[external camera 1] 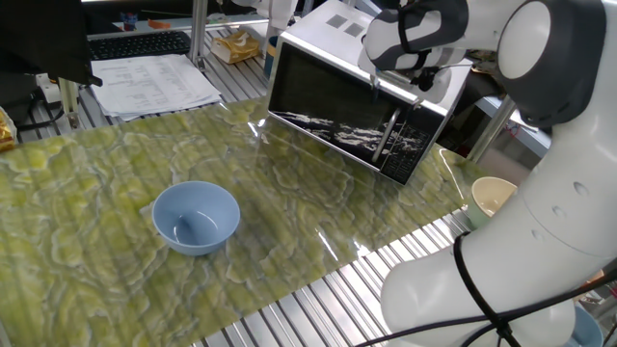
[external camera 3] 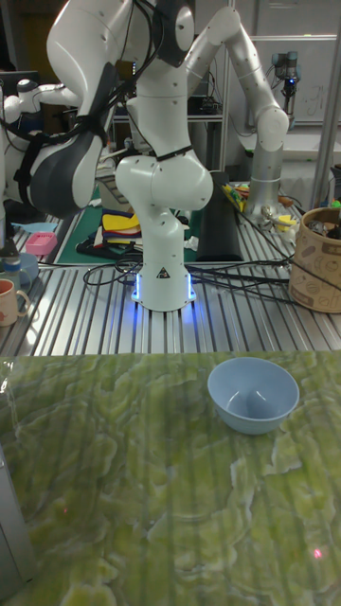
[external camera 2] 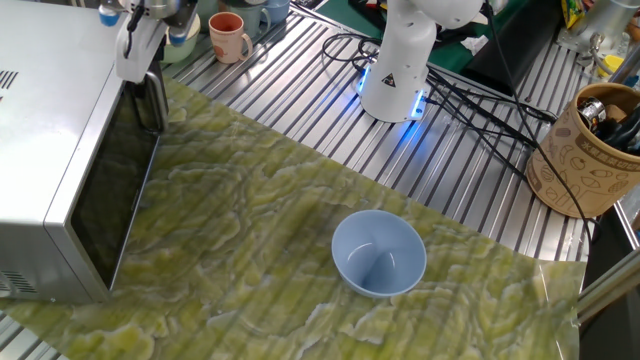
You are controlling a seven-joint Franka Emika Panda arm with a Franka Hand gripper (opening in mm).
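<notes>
A white microwave (external camera 1: 333, 40) with a dark door stands at the back of the green marbled mat, its door shut. Its upright handle (external camera 1: 388, 135) is on the door's right side in exterior view 1. My gripper (external camera 1: 397, 94) is at the top front edge of the microwave, close above the handle. Its two thin fingers appear apart, one on either side of the handle's upper end; whether they touch it cannot be told. In exterior view 2 the gripper's hand (external camera 2: 137, 62) partly covers the handle's top. A light blue bowl (external camera 2: 378, 252) rests upright and empty on the mat.
A pale green bowl (external camera 1: 492, 198) and an orange mug (external camera 2: 229, 42) stand near the microwave's handle side. A brown utensil bucket (external camera 2: 580, 165) is beyond the mat's other end. Open mat (external camera 2: 230, 240) lies between microwave and blue bowl.
</notes>
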